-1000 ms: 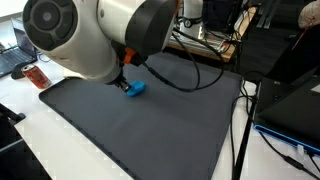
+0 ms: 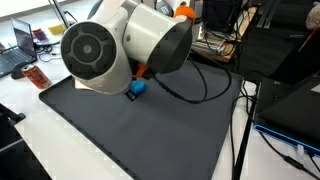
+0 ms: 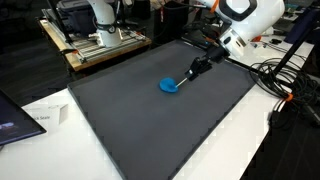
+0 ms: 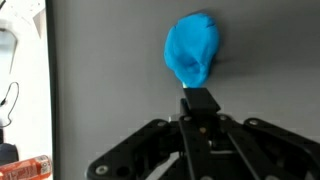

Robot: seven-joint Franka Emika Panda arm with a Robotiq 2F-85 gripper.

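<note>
A small blue thing [image 3: 168, 85] rests on the dark table mat, and a thin white handle [image 3: 182, 81] slants up from it to my gripper [image 3: 191, 73]. In the wrist view the blue thing [image 4: 191, 46] lies just beyond the fingertips, with only a short pale piece of the handle showing. My gripper is shut on that handle, low over the mat. From exterior view 1, the blue thing [image 2: 138, 87] is partly hidden behind the arm.
An orange can [image 2: 37, 77] stands beyond the mat's far left corner. Most of the dark mat [image 3: 130, 125] is bare. Cables [image 3: 285, 95] lie beside it, and a black arm cable hangs over it in exterior view 1.
The arm's wrist has swung to the right and a little lower in exterior view 1. The blue thing shows little or no shift.
</note>
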